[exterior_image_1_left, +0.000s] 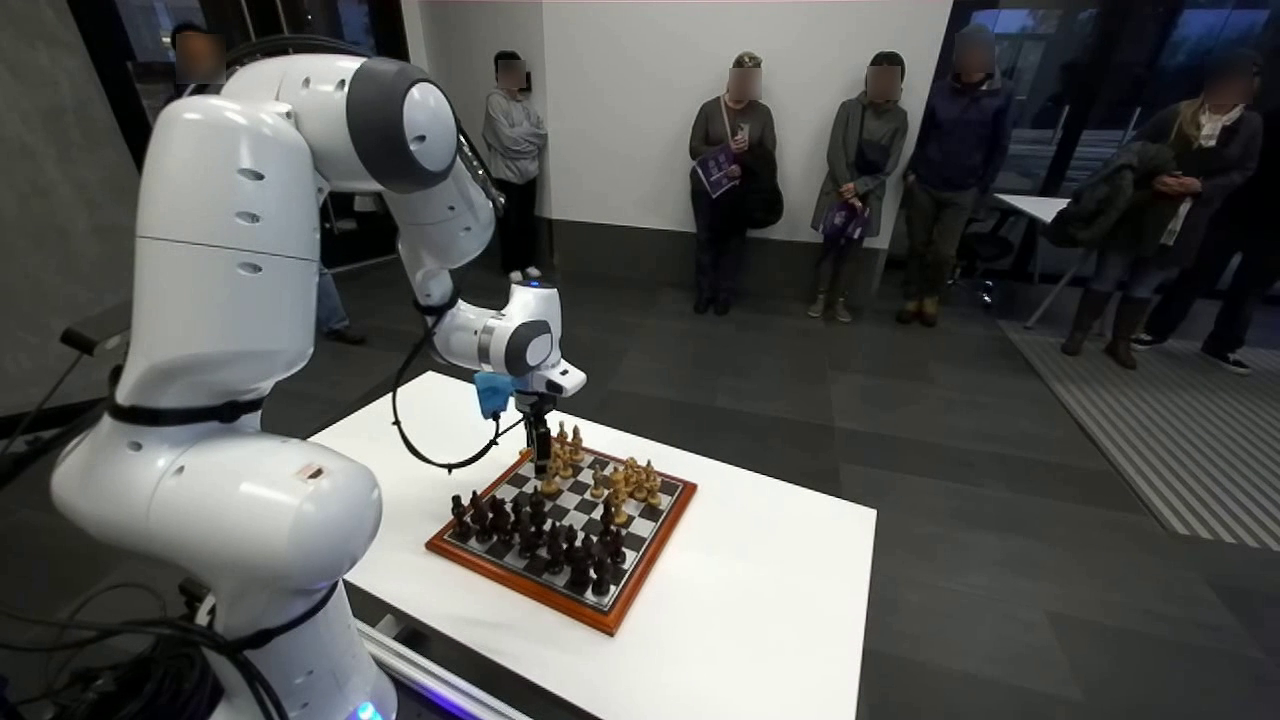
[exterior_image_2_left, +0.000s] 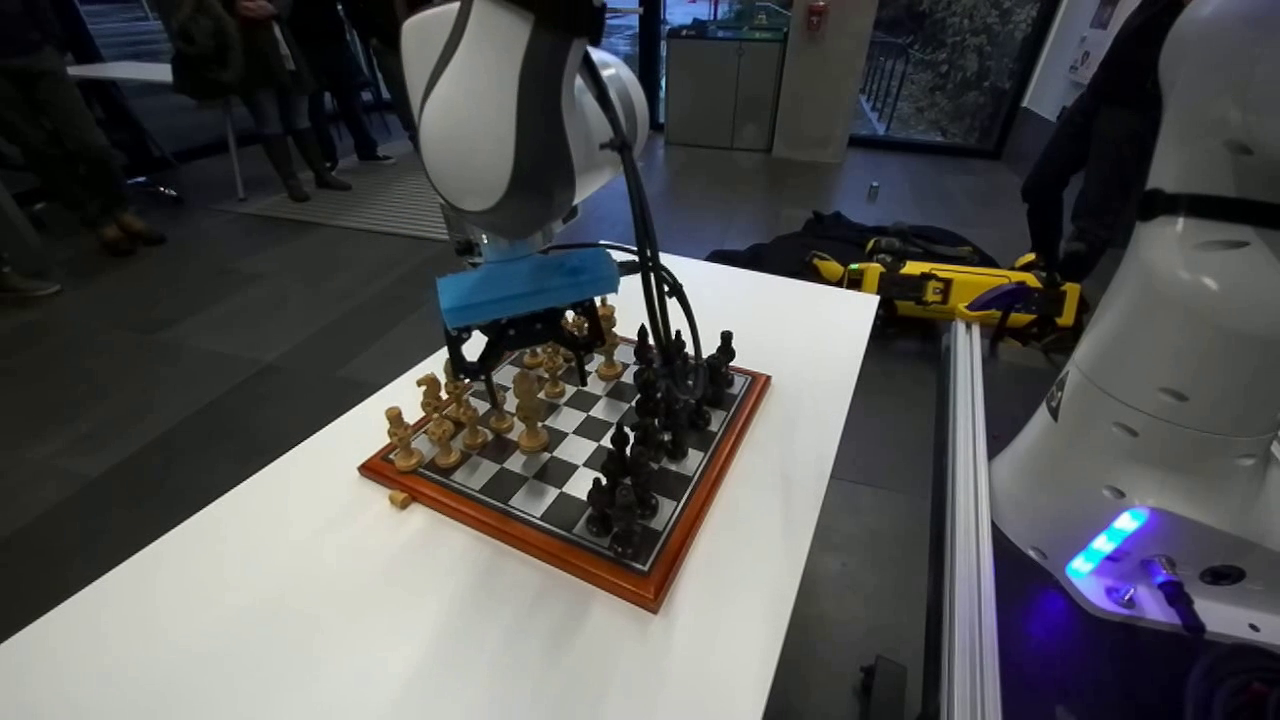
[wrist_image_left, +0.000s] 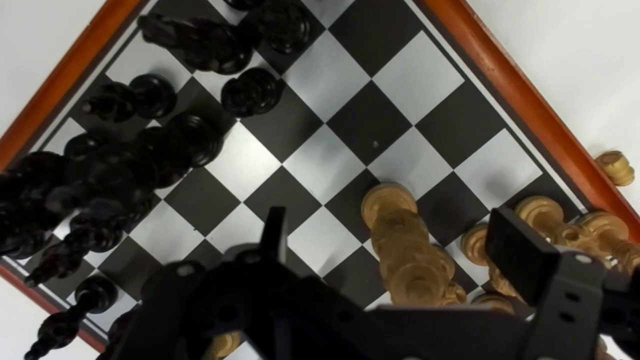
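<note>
A wooden-framed chessboard (exterior_image_1_left: 654, 546) lies on the white table with dark and light pieces standing on it. My gripper (exterior_image_2_left: 536, 386) points down over the light-coloured side, open, its two fingers spread wide. In the wrist view, a tall light piece (wrist_image_left: 402, 246) appears between the spread fingers, apart from both. Several more light pieces (wrist_image_left: 543, 216) stand near the right finger, partly hidden by it. Dark pieces (wrist_image_left: 198, 138) crowd the board's opposite side. How far the fingertips are above the board is hard to tell.
One small light piece (wrist_image_left: 616, 168) lies on the table just off the board's edge. Bare table (exterior_image_1_left: 768, 600) surrounds the board. Cables (exterior_image_2_left: 654, 240) hang beside the gripper. Several people stand back from the table.
</note>
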